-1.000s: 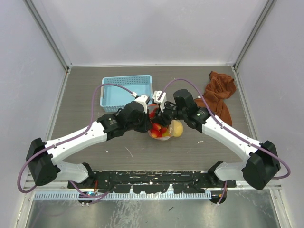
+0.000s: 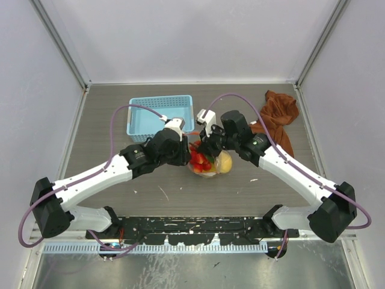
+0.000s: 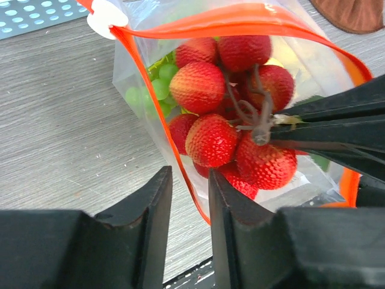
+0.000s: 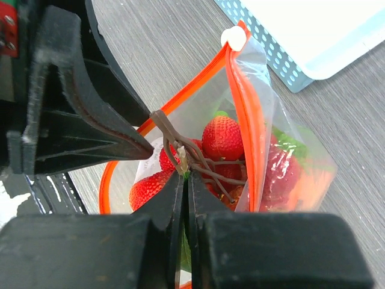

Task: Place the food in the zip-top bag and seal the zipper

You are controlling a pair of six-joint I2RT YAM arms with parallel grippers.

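The clear zip top bag with an orange zipper rim stands open in the middle. Red strawberries fill its mouth, with green grapes beside them; a yellow food shows through the bag from above. My right gripper is shut on the leafy brown stem within the bag's mouth. The left gripper is partly open, its two fingers on either side of the bag's near rim, without gripping it. A white slider sits at one end of the zipper.
Behind the bag to the left is a light blue basket. A brown cloth lies at the back right. Both grippers are very close together over the bag. Bare table shows on the left and in front.
The right gripper has risen slightly toward the back and right. My left gripper has drawn back a little to the left, and more of the red food shows between the two.
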